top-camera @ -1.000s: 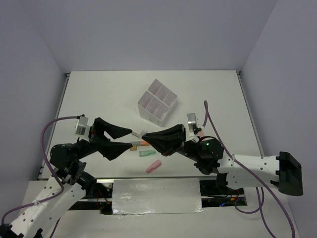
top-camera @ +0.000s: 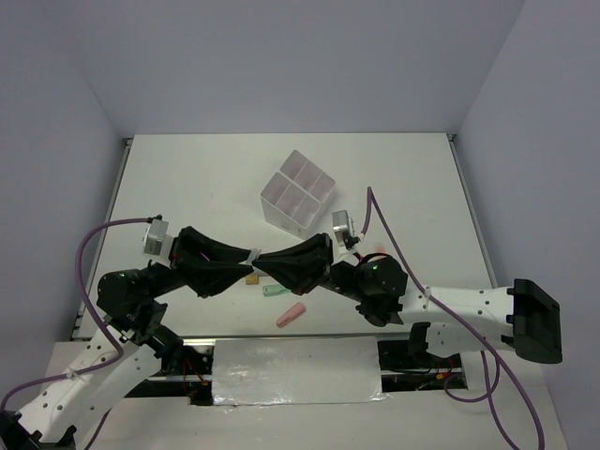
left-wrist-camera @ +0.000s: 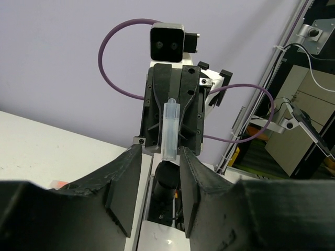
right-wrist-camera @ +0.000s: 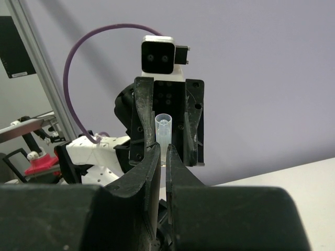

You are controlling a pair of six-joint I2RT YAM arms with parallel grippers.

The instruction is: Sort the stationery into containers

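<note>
A small translucent tube (left-wrist-camera: 170, 130) is held upright at the tips of my right gripper, which is shut on it. My left gripper faces it from the left, its fingers apart around the tube's end, part open. In the top view the two grippers meet over the table's middle. Behind them stands a clear compartment container (top-camera: 298, 192). On the table lie a green item (top-camera: 276, 290), a pink item (top-camera: 291, 315) and a small yellow piece (top-camera: 252, 279), partly hidden.
The white table (top-camera: 187, 169) is clear at the back and sides. A metal plate (top-camera: 296, 370) lies at the front edge, beside cables and mechanisms.
My right gripper has moved left with the tube toward my left gripper, whose fingers have come closer together around the tube's end.
</note>
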